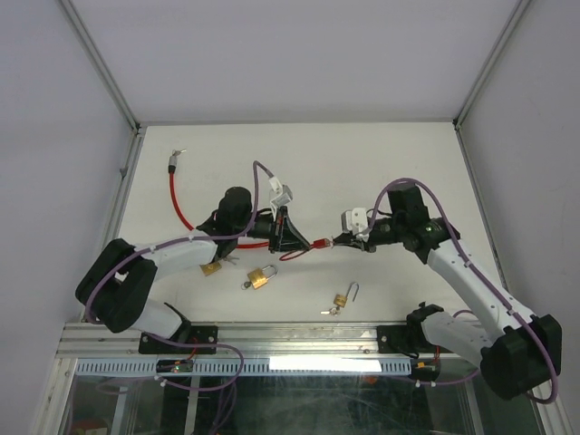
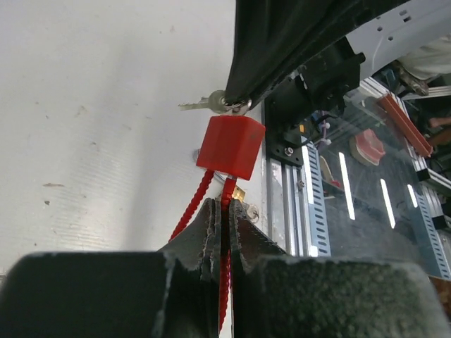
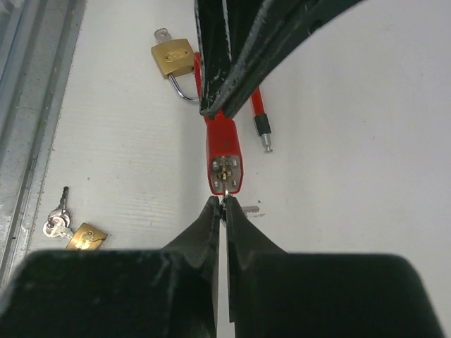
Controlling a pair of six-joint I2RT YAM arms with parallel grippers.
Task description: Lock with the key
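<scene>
Between my two grippers a small red lock (image 1: 321,243) hangs above the white table. Its thin red braided loop (image 2: 192,204) runs down into my left gripper, which is shut on it. In the right wrist view the lock's metal face (image 3: 225,173) and keyhole point at my right gripper. That gripper is shut on a key whose shaft reaches the keyhole; how deep it sits cannot be told. A second silver key (image 2: 197,105) dangles sideways from the same place, beside the right gripper's fingers (image 2: 257,63).
A brass padlock (image 1: 259,277) lies below the left gripper. A small brass padlock (image 1: 340,300) with keys (image 1: 332,311) lies nearer the front edge. A red cable lock (image 1: 174,186) stretches over the left and middle table. The far table is clear except at the left, where the red cable lock's end lies.
</scene>
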